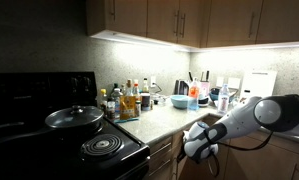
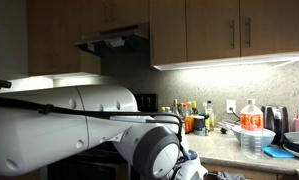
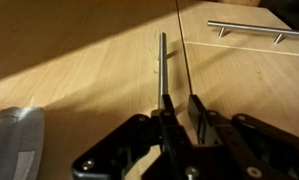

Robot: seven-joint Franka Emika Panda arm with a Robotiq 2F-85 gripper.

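Observation:
A vertical metal bar handle (image 3: 163,62) is fixed to a wooden cabinet front in the wrist view. My gripper is close to that front, its two dark fingers reaching up from the bottom of the view with a gap between them. The left fingertip overlaps the lower part of the handle; whether they touch cannot be judged. Nothing is seen held. In exterior view 1 the arm (image 1: 234,125) reaches down to the lower cabinets below the counter, where the gripper is small and dark.
A horizontal handle (image 3: 254,28) sits on another panel, and a grey cloth (image 3: 17,145) shows at lower left. Several bottles (image 1: 129,102) crowd the counter (image 1: 167,122). A lidded pan (image 1: 74,117) stands on the stove. Clear bottle (image 2: 251,130) is on the counter.

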